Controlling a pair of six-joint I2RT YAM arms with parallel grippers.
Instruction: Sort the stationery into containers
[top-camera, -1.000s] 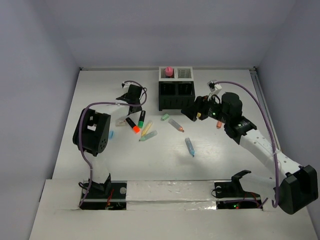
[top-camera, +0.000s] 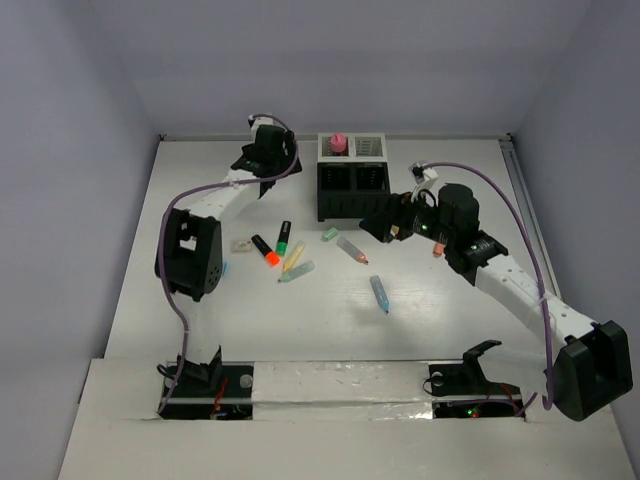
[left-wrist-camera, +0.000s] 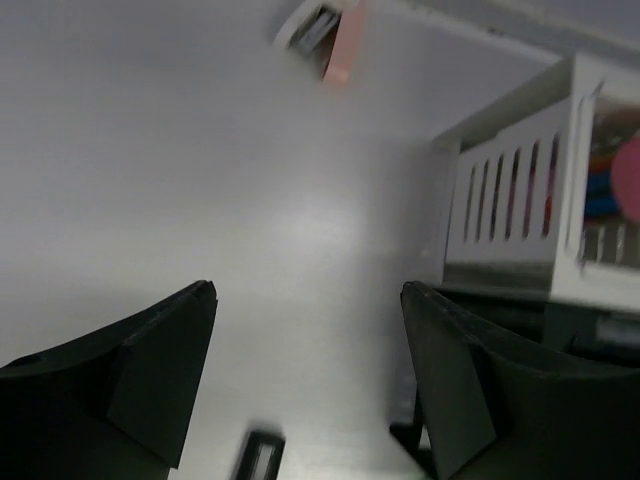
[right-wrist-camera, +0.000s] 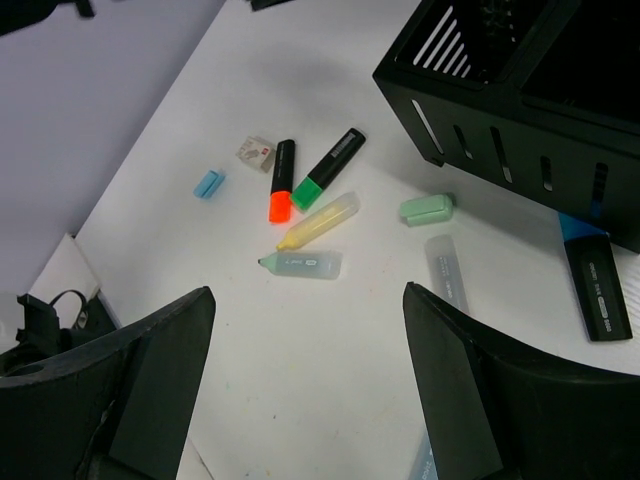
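The black-and-white organizer (top-camera: 353, 205) stands at the back middle, a pink item (top-camera: 338, 142) in one white compartment. My left gripper is open beside it at the back left, above a blurred pink-and-white object (left-wrist-camera: 342, 52). My right gripper is open over the right side, near the organizer. Loose on the table lie an orange-capped marker (top-camera: 266, 251), a green-capped marker (top-camera: 283, 237), a yellow pen (top-camera: 294, 255), pale green (top-camera: 296, 271), grey (top-camera: 352, 250) and blue (top-camera: 379, 293) pens, a green eraser (top-camera: 329, 234) and a black-and-blue marker (right-wrist-camera: 598, 290).
A small clear block (right-wrist-camera: 255, 154) and a light-blue piece (right-wrist-camera: 208, 184) lie at the left. An orange item (top-camera: 437, 250) is partly hidden by the right arm. The front middle of the table (top-camera: 270, 330) is mostly clear.
My left arm has moved toward the back of the table. The right arm has shifted only slightly.
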